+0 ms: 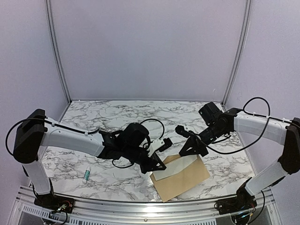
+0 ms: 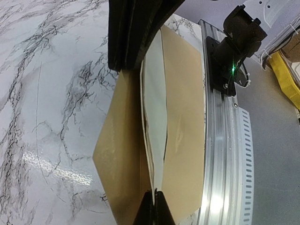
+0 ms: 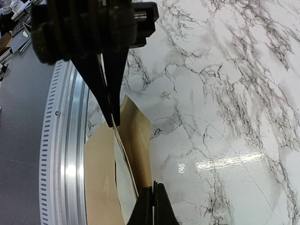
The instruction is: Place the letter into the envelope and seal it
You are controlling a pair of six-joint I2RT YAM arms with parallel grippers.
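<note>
The brown envelope (image 1: 180,185) is held on a slant near the table's front, with the white letter (image 1: 171,168) along its upper edge, seemingly partly inside. My left gripper (image 1: 159,166) is shut on the thin edge of paper at the envelope's left end; in the left wrist view its fingertips (image 2: 159,206) pinch that edge. My right gripper (image 1: 183,153) is shut on nothing, just beside the same edge farther right, its fingertips seen at the bottom of the right wrist view (image 3: 153,194). Which layers my left gripper pinches, I cannot tell exactly.
A glue stick (image 1: 87,174) lies at the front left. The marble table (image 1: 103,112) is clear at the back and left. The metal rail (image 1: 140,202) runs along the front edge, close to the envelope.
</note>
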